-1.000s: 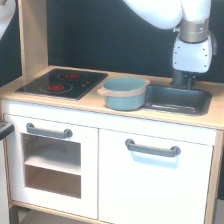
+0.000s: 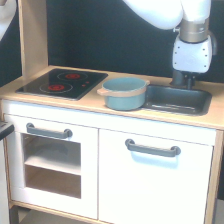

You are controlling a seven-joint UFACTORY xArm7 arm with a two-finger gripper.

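A teal pot (image 2: 124, 98) with light tan handles stands upright on the toy kitchen's wooden counter, between the stove and the sink. It sits against the left side of the dark sink (image 2: 175, 99), overlapping its edge in this view. My gripper (image 2: 184, 78) is at the upper right, pointing down over the back of the sink and to the right of the pot, apart from it. Its dark fingers blend into the dark backdrop, so how the fingers stand cannot be made out. Nothing held is visible.
A black stovetop (image 2: 62, 84) with two red-marked burners lies empty on the left of the counter. Below are a cupboard door with a window (image 2: 52, 168) and a plain white door (image 2: 150, 185), both with dark handles. A wooden post (image 2: 33, 40) rises at the left.
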